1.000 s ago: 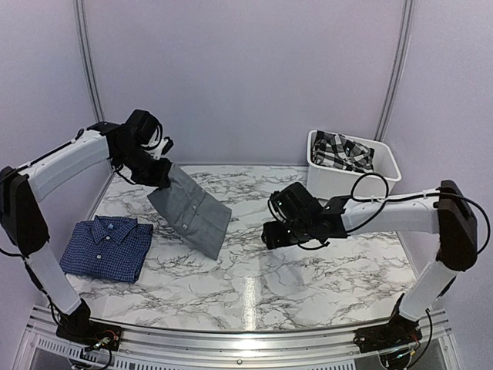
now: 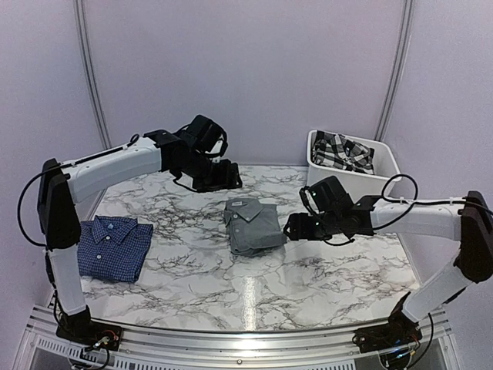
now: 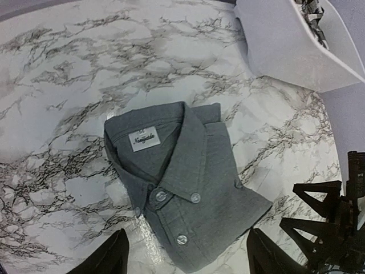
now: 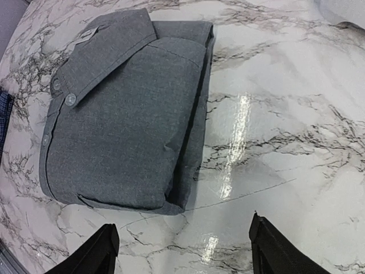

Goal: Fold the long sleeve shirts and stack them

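Note:
Folded into a compact bundle, the grey shirt (image 2: 254, 227) lies at the middle of the table, collar toward the back. Its collar label shows in the left wrist view, where the shirt (image 3: 211, 222) sits slightly askew. My left gripper (image 2: 236, 176) is above and behind the collar, open and empty. At the shirt's right front side my right gripper (image 2: 290, 229) is open. In the right wrist view its fingers (image 4: 94, 251) stand apart, with bare table between them and the shirt's folded edge just beyond. A folded blue checked shirt (image 2: 115, 248) rests at the left.
A white bin (image 2: 350, 182) at the back right holds black-and-white plaid cloth (image 2: 343, 152). The table (image 2: 200, 301) is clear in front of the grey shirt and between the two shirts.
The grey shirt, earlier hanging from my left gripper at the left, now lies folded on the table. My left arm has moved right; my right arm has shifted slightly right.

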